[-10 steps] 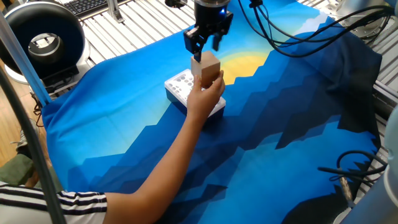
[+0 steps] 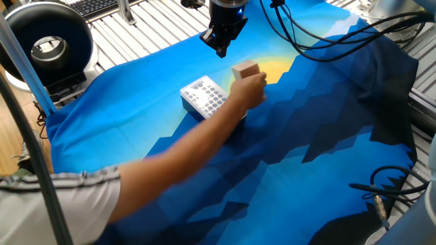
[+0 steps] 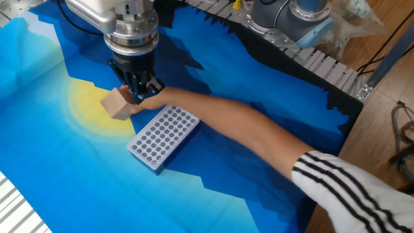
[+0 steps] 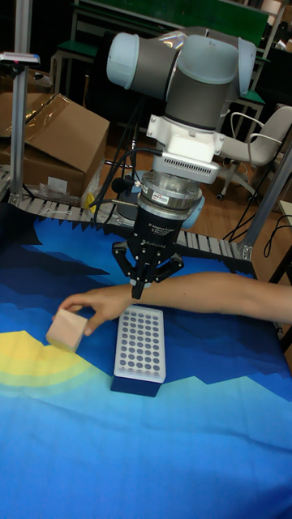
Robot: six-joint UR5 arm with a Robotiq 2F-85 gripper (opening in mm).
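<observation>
A person's hand holds a plain wooden block near the yellow patch of the cloth, beside the white-topped rack with round holes. My gripper hangs above and behind the block, apart from it. In the third exterior view the gripper points down with its fingertips together and nothing showing between them. There the block is left of the rack. From the second exterior view, the block appears left of the gripper; the forearm passes behind the rack.
The person's arm reaches across the blue patterned cloth and over part of the workspace. Black cables loop at the back right. Open cloth lies in front and to both sides of the rack.
The gripper's fingers have come together, and it has shifted slightly. The hand has carried the block away from below the gripper, rightward in the first exterior view, down beside the rack.
</observation>
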